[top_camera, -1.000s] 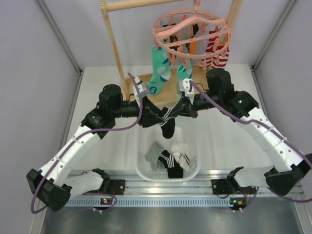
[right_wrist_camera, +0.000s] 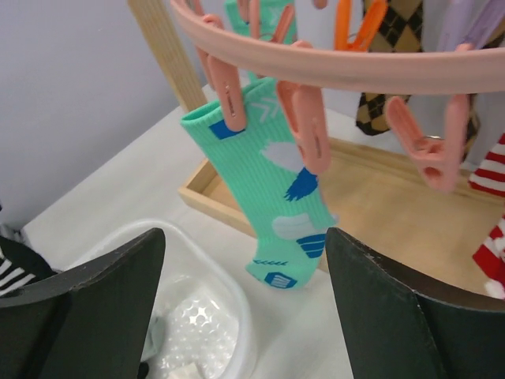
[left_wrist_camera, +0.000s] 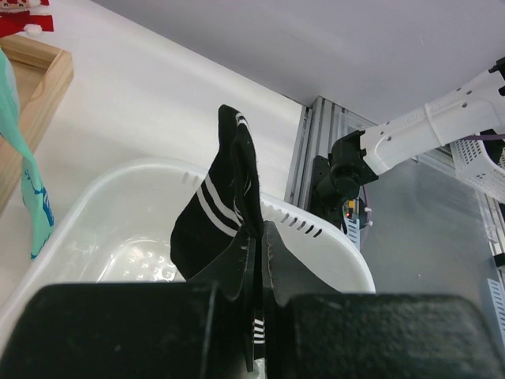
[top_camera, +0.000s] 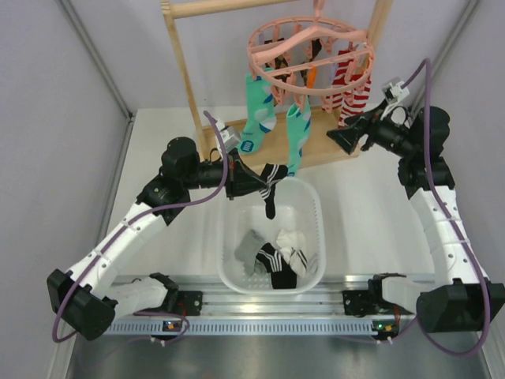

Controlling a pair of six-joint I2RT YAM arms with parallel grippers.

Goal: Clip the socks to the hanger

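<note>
My left gripper (top_camera: 265, 183) is shut on a black sock with white stripes (top_camera: 270, 197), held above the white basket. In the left wrist view the sock (left_wrist_camera: 207, 225) sticks up past the fingertips and partly hangs below them. My right gripper (top_camera: 355, 139) stands open and empty, just below the right side of the pink round hanger (top_camera: 316, 91). Two turquoise socks (top_camera: 258, 114) and a red-and-white striped sock (top_camera: 355, 91) hang from it. In the right wrist view a turquoise sock (right_wrist_camera: 264, 170) hangs from pink clips; another clip (right_wrist_camera: 442, 154) has nothing visible in it.
In the white basket (top_camera: 226, 253) lie a black striped sock (top_camera: 280, 272), a grey sock (top_camera: 248, 249) and white ones (top_camera: 292, 245). A wooden stand (top_camera: 186, 67) frames the hanger. The white table (top_camera: 355, 229) is bare right of the basket.
My right gripper was at the black sock beside the left one; it has let go and swung right and up toward the hanger. My left gripper stays nearly still, keeping the sock.
</note>
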